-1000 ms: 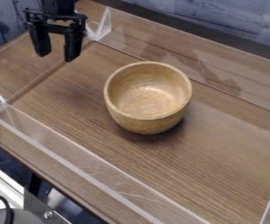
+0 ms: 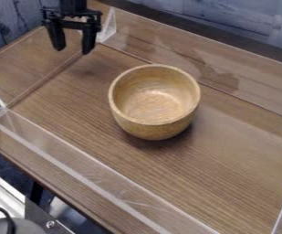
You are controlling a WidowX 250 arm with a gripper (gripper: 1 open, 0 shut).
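My black gripper is at the top left of the camera view, above the back of the wooden surface; whether it holds anything is too small to tell. A large round wooden bowl stands upright near the middle, apart from the gripper, below it and to the right.
The bare wooden table has free room at the front and right. Pale strips run along its edges. Dark cables and a grey-white object lie at the lower left, beyond the table's edge.
My gripper has moved up in the view, toward the back of the table, over the last second. The bowl has not moved.
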